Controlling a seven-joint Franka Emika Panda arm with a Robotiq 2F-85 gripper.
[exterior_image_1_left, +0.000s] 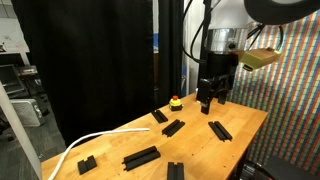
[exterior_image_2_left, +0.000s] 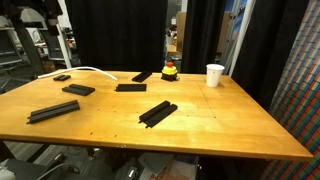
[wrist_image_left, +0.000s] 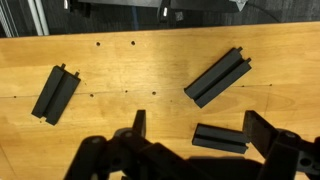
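Observation:
My gripper (exterior_image_1_left: 213, 102) hangs above the right part of the wooden table. Its two fingers (wrist_image_left: 139, 123) stand wide apart in the wrist view, with bare wood and a black bar showing between them. Several black track-like pieces lie flat on the table. Looking down from the wrist, I see one ridged piece (wrist_image_left: 217, 77) ahead of the fingers, another piece (wrist_image_left: 56, 94) to the left, and a plain black bar (wrist_image_left: 219, 138) lying between the fingers, nearer the right one and partly covered by the gripper. A yellow toy with a red top (exterior_image_2_left: 169, 70) stands on a dark base at the back.
A white cup (exterior_image_2_left: 214, 75) stands upright at the back of the table. A white curved tube (exterior_image_1_left: 90, 138) lies along the left side. Black curtains (exterior_image_1_left: 90, 60) hang behind. The table (exterior_image_2_left: 235, 120) is clear toward its right side in exterior view 2.

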